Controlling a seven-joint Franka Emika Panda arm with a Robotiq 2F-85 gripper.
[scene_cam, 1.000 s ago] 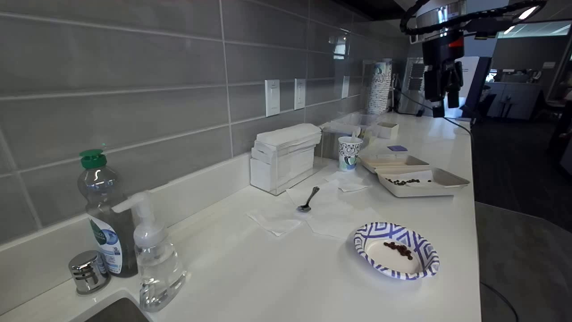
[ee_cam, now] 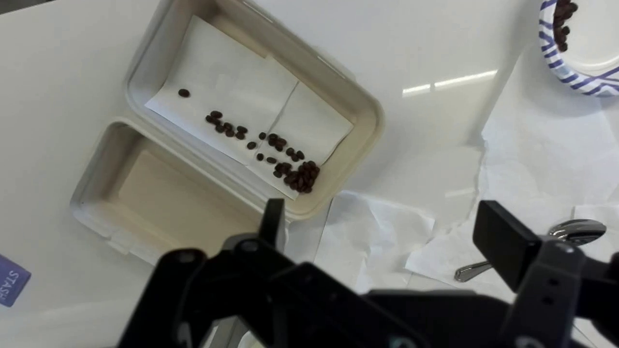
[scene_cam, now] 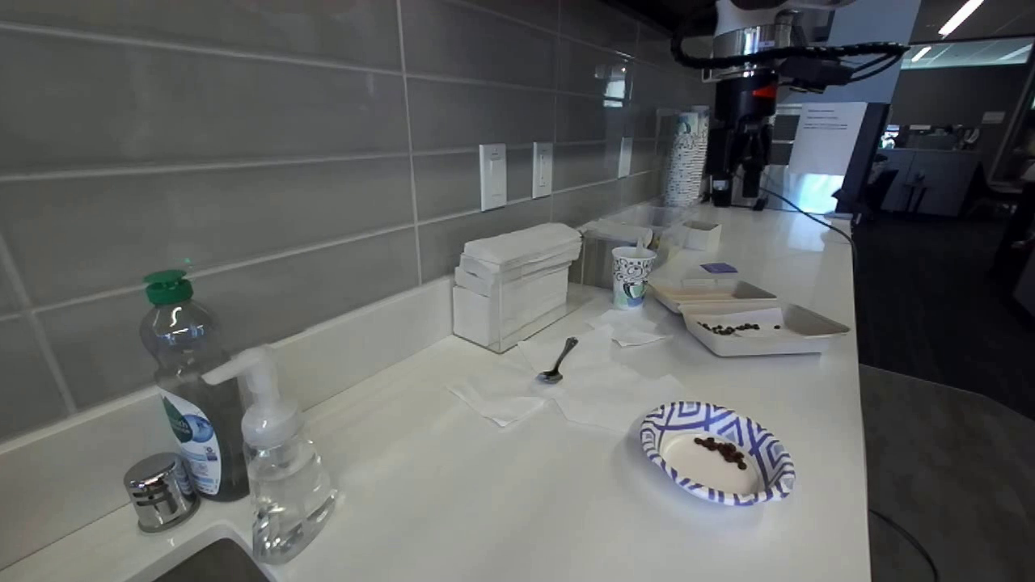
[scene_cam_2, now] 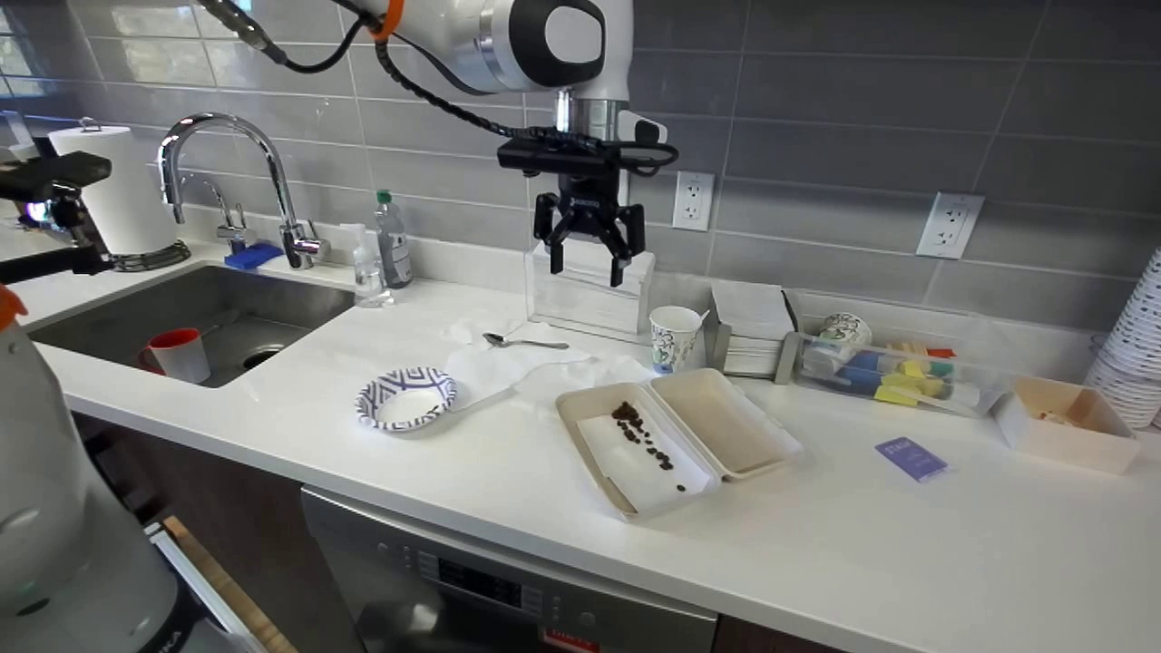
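Note:
My gripper hangs empty and open high above the counter, in front of the tiled wall. In the wrist view its two fingertips stand wide apart, with paper napkins visible below. Dark beans lie on paper in one half of an open takeout box; the box's other half is bare. A blue-patterned paper bowl holds a small cluster of beans. Between bowl and box, a metal spoon rests on white napkins.
A patterned paper cup stands behind the box, near a napkin holder. Soap bottles stand by the sink. Farther right are a clear bin, a small purple packet and a pale box. The counter's front strip is clear.
The arm has moved toward the wall, and the gripper sits slightly lower in exterior view 1. The bowl, box, beans and spoon have not moved.

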